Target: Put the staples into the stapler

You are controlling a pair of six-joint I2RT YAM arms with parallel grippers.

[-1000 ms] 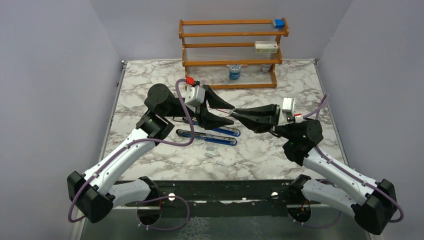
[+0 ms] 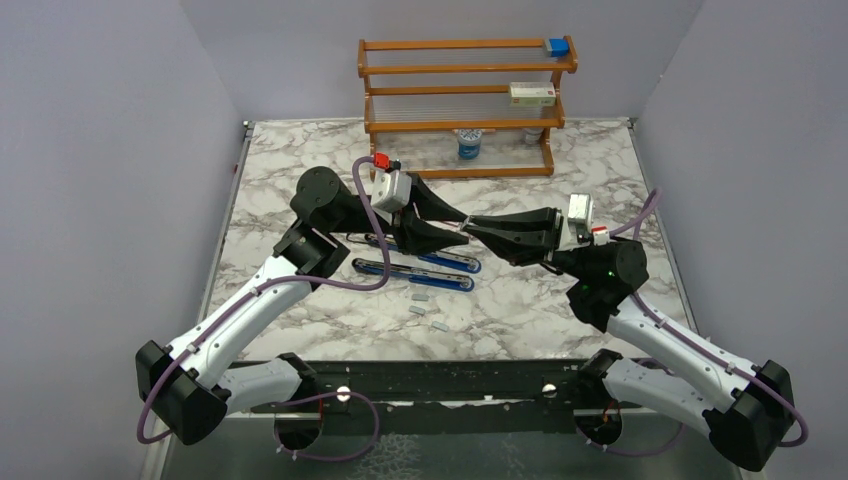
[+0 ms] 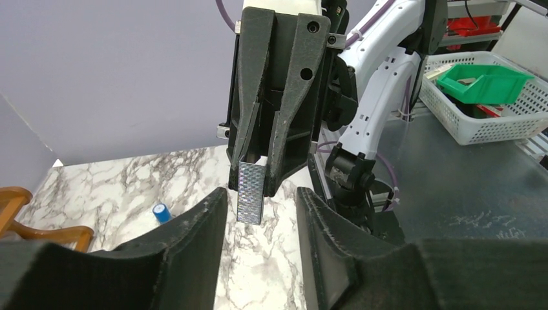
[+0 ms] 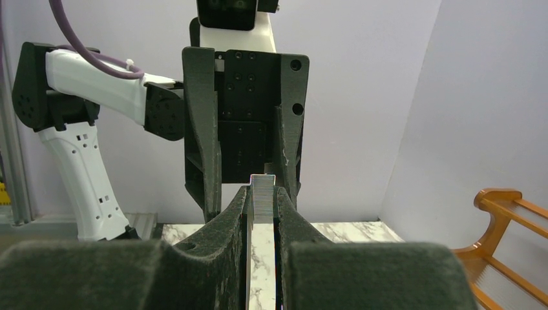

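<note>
A silver strip of staples [image 3: 251,194] is pinched between the tips of my right gripper, which is shut on it; the strip juts out past those fingertips. Around its free end my left gripper stands part open, a finger on either side and a gap showing at both. The two grippers meet above the table in the top view. Below them lie two blue staplers, the nearer one [image 2: 412,275] in plain sight and the farther one [image 2: 450,262] partly covered by the left arm.
Three loose staple strips [image 2: 417,310] rest on the marble table in front of the staplers. A wooden rack [image 2: 465,126] at the back holds small boxes and a blue-and-white container [image 2: 469,144]. The left side of the table is clear, but a small blue cylinder is on the right side.
The left gripper's fingers have drawn somewhat closer together around the strip. The right arm holds nearly still, and the staplers and loose strips lie unchanged.
</note>
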